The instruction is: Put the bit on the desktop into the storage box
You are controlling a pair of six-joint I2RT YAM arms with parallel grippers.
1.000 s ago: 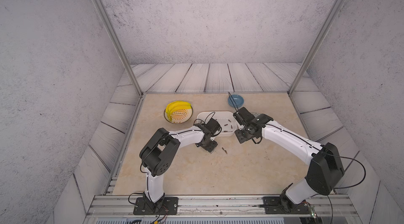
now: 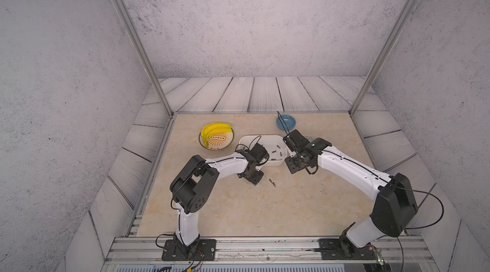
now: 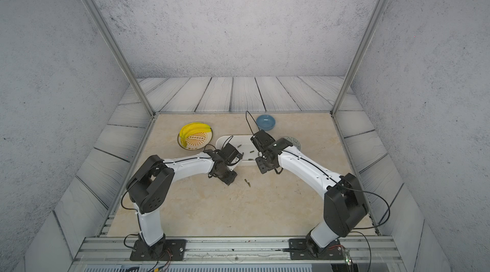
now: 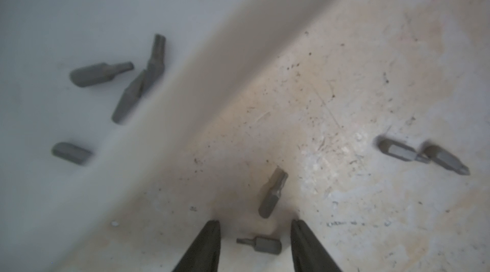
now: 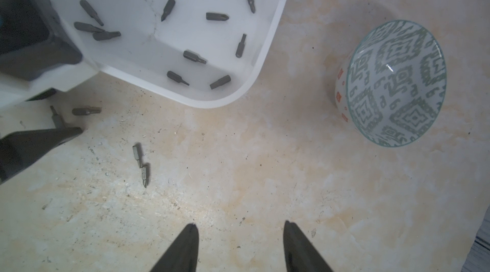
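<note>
In the left wrist view a dark bit (image 4: 266, 244) lies crosswise on the desktop between the parted fingers of my left gripper, apart from both. Just ahead of it rests a second bit (image 4: 273, 193), slanted. Two more bits (image 4: 399, 150) lie end to end off to the right. The white storage box (image 5: 201, 102) stands behind, with several bits inside, such as a bit (image 5: 217, 16) in the right wrist view. Over bare desktop, my right gripper is open with nothing between its fingers.
A patterned cup (image 5: 395, 83) stands right of the box. A plate with bananas (image 2: 216, 129) sits at the back left, a blue bowl (image 2: 285, 122) at the back. My left gripper works close to the box wall. The front desktop is clear.
The left gripper has shifted very slightly at the desktop beside the box. The right arm and the other objects look unmoved.
</note>
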